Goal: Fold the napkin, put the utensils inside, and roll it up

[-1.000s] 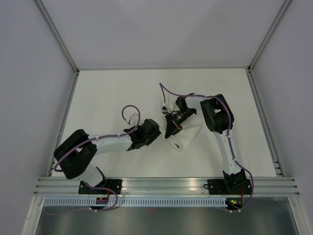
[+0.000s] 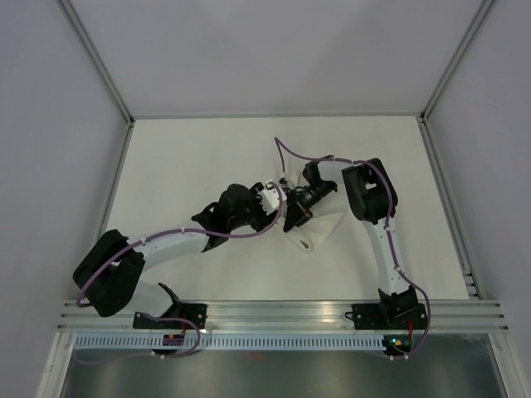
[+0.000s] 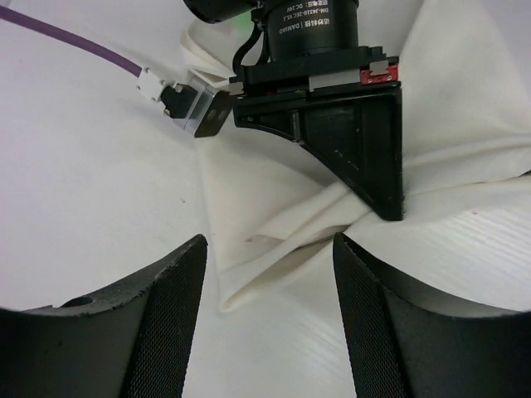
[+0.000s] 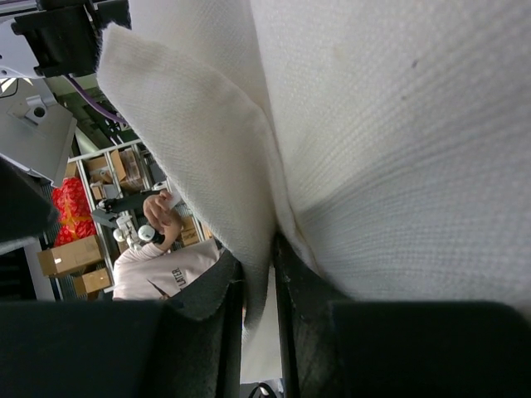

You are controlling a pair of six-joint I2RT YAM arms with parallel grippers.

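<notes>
The cream napkin (image 2: 328, 230) lies folded and rumpled right of the table's middle, under my right arm. My left gripper (image 2: 272, 207) is open over its left edge. In the left wrist view a loose folded strip of the napkin (image 3: 274, 269) runs in front of my open left fingers (image 3: 178, 278), with nothing held between them. My right gripper (image 2: 290, 224) points roughly sideways, with the cloth between its fingers. The right wrist view has napkin cloth (image 4: 199, 124) passing between the right fingers, which stand slightly apart; whether they grip it is unclear. No utensils show.
Both arms meet close together over the napkin, the left hand right beside the right one. Bare white table (image 2: 182, 166) lies open on the left, and more on the far right. A purple cable (image 3: 75, 40) trails by the right hand.
My left gripper has moved rightward and turned, from beside the napkin to its left edge. The right gripper has shifted only slightly right; the napkin looks almost the same.
</notes>
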